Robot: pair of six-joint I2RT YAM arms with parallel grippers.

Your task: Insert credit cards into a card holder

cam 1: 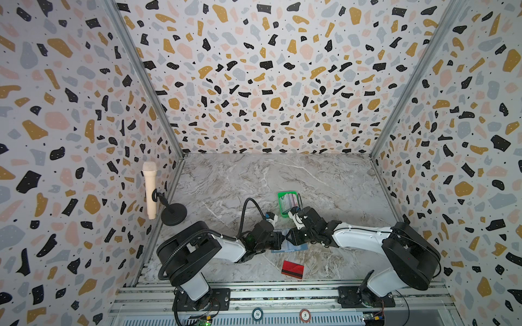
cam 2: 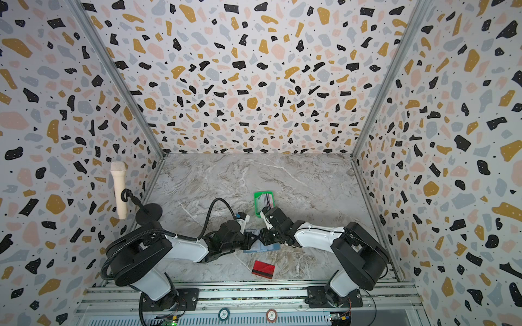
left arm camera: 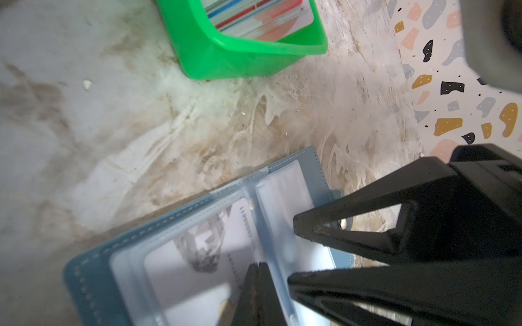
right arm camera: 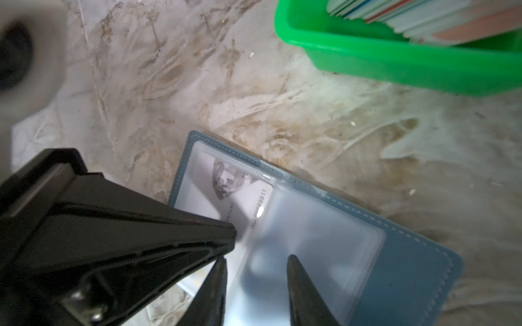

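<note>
The blue card holder (left arm camera: 92,271) lies opened flat on the table, its left clear sleeve covering a white card with a diamond picture (right arm camera: 231,182). In the right wrist view the right clear sleeve (right arm camera: 320,233) shows no card. My left gripper is shut over the left sleeve, nothing visible between its fingers. Close beside it, my right gripper stands part open above the holder's middle, with an empty gap between its fingertips. Whether either tip touches the plastic is unclear. Several cards (left arm camera: 261,13) stand in a green bin (left arm camera: 233,57).
Nearer the front edge lies a red card with a black stripe (cam 1: 292,269). A black stand (cam 1: 174,214) holding a beige microphone (cam 1: 150,190) is at the far left. Both arms crowd the holder, while the table's back (cam 1: 233,168) is clear.
</note>
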